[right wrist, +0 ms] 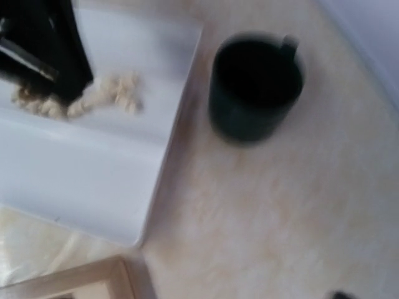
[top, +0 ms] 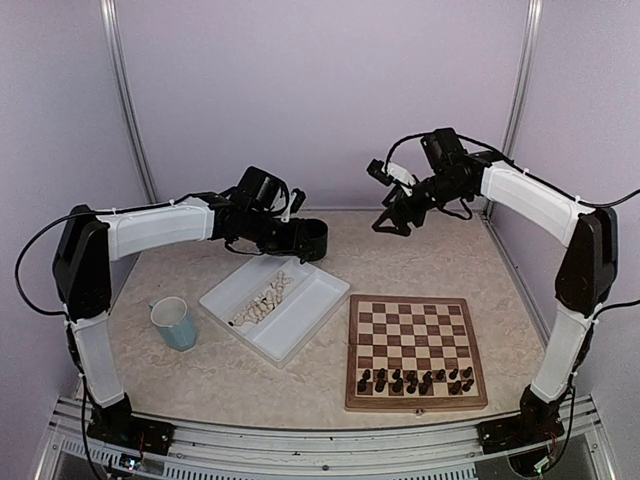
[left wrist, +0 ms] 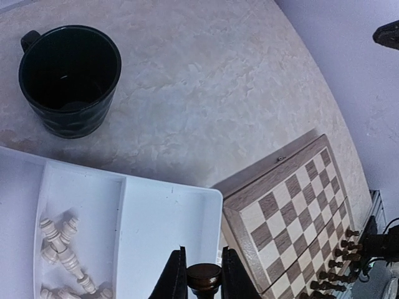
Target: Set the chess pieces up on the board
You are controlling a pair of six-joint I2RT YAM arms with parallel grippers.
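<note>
My left gripper (top: pixel 303 260) hangs over the back of the white tray, beside the dark mug. In the left wrist view its fingers are shut on a dark chess piece (left wrist: pixel 204 274), whose round end shows between them. Pale chess pieces (top: pixel 262 300) lie heaped in one compartment of the tray (top: pixel 318 318); the compartment nearer the board looks empty. On the chess board (top: pixel 410 333), dark pieces (top: pixel 411 380) stand along the two front rows, and the other squares are bare. Behind the board, my right gripper (top: pixel 391 229) is raised with its fingers a little apart and nothing visible between them.
The dark mug (left wrist: pixel 70 81) stands behind the tray, close to my left gripper. A light blue cup (top: pixel 175 325) is left of the tray. Bare tabletop (top: pixel 440 260) lies behind the board.
</note>
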